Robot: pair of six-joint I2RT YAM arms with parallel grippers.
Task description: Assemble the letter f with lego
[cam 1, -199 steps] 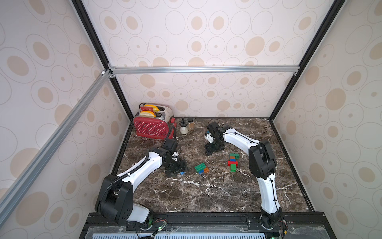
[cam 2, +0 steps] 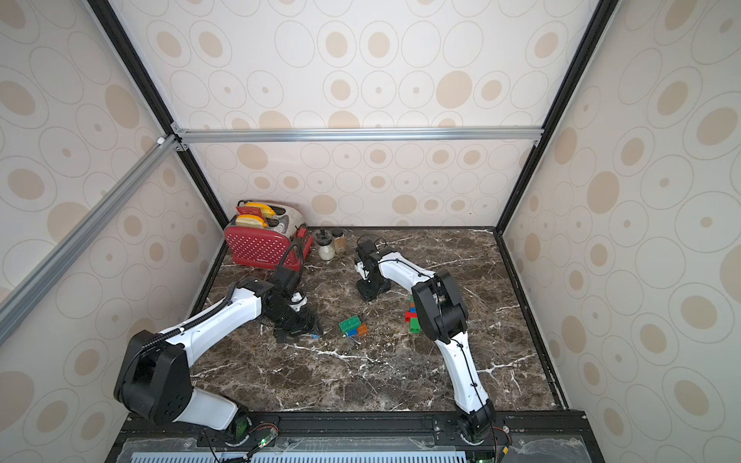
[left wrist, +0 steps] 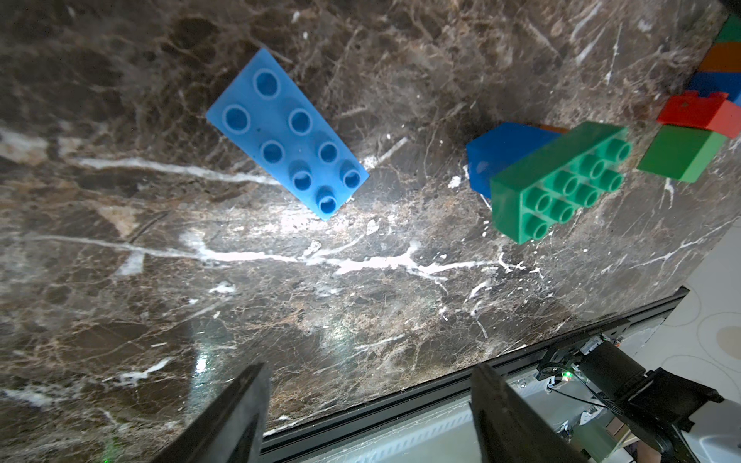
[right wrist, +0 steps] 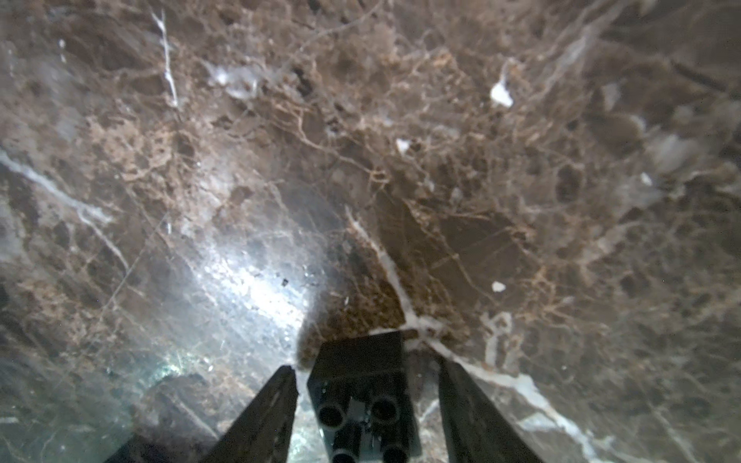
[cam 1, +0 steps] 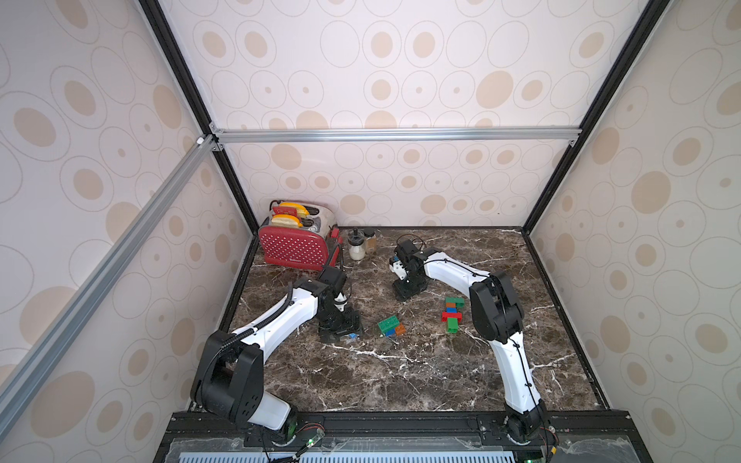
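A light blue brick point(left wrist: 285, 135) lies on the table below my left gripper, whose fingers are apart and empty. To its right lie a green brick point(left wrist: 559, 181), a blue brick point(left wrist: 494, 154) and an orange brick point(cam 1: 400, 329). Further right is a group of green, red, blue and orange bricks point(cam 1: 452, 316), forming an upright column with crosspieces in the top left view. My right gripper is behind the middle bricks; its fingers stand apart on either side of a dark brick point(right wrist: 359, 362), with visible gaps.
A red appliance-like bin point(cam 1: 293, 248) with yellow items and two jars point(cam 1: 356, 248) stand at the back left. The table point(cam 1: 370, 378) is clear at the front, with walls on three sides.
The right arm has moved slightly left, its gripper a little toward the middle. The left arm has shifted slightly forward and to the right. The bricks look unchanged.
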